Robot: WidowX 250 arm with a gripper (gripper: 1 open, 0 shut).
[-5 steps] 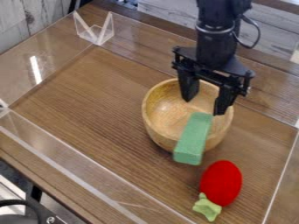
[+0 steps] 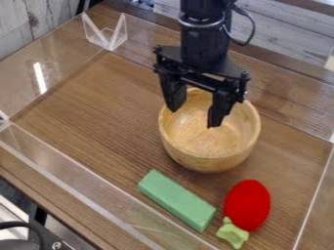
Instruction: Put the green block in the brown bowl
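The green block [image 2: 177, 200] lies flat on the table in front of the brown bowl [image 2: 206, 158], outside it and a little left of its middle. Nothing shows inside the bowl's visible interior. Over the bowl's back part hangs my black gripper [image 2: 196, 109], its two fingers [image 2: 171, 95] spread well apart and pointing down. No object is between them, so it stands open. The far rim of the bowl is partly hidden behind the gripper.
A red strawberry-like toy [image 2: 245, 207] with a green top lies to the right of the block. Towards the back left stands a clear wire-like holder [image 2: 105, 32]. Bare wood stretches across the table's left side.
A second ago the green block leaned over the bowl's front rim; it now lies on the table before the bowl.
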